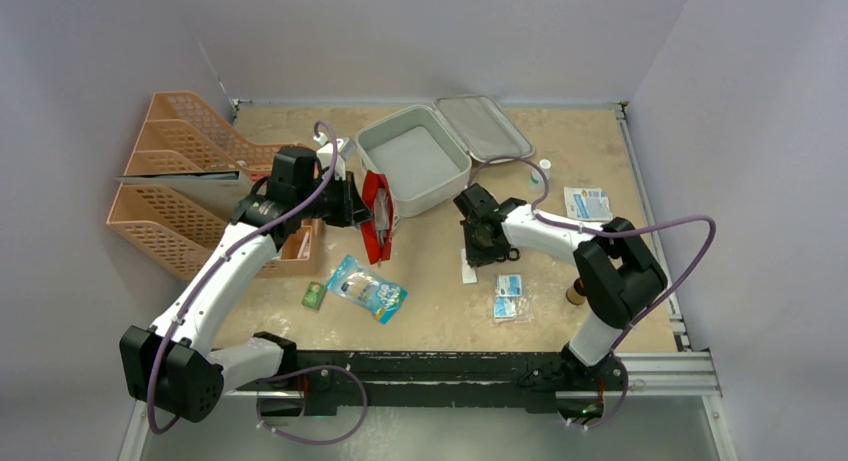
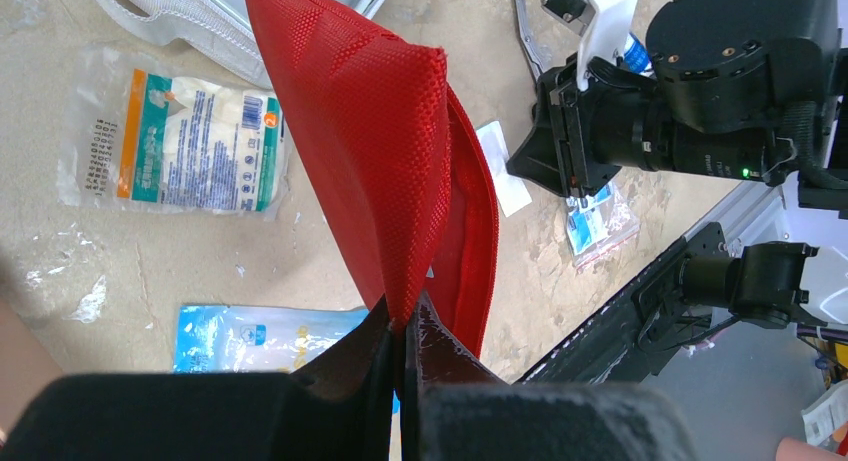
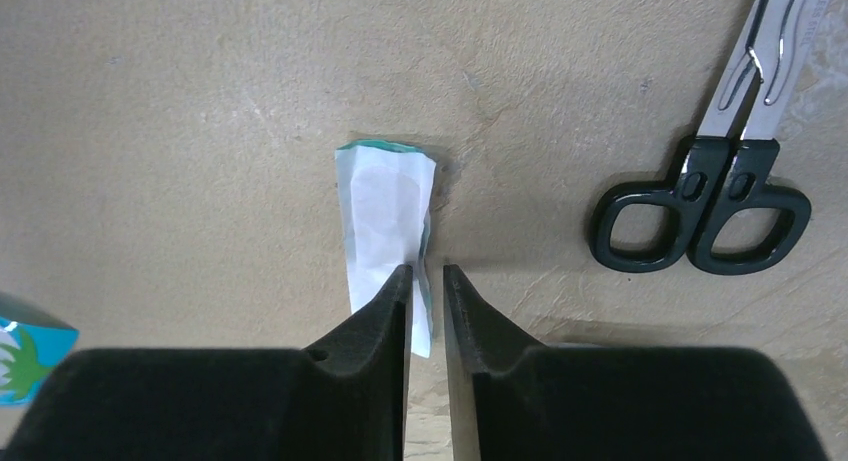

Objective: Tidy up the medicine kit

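Observation:
My left gripper is shut on the edge of a red pouch (image 2: 370,131), which hangs with its mouth partly gaping. In the top view the red pouch (image 1: 377,217) is beside the grey case (image 1: 455,181). A small white packet (image 3: 385,206) with a green edge lies on the table. Just over its near end is my right gripper, its fingers a narrow gap apart. The left finger covers part of the packet; the packet's right edge shows in the gap. I cannot tell whether the fingers touch it.
Black-handled scissors (image 3: 740,206) lie right of the packet. A blue pouch (image 1: 367,289), a small green box (image 1: 314,295), a clear bag (image 1: 512,309) and a brown bottle (image 1: 576,293) are spread about. Orange baskets (image 1: 185,231) fill the left side.

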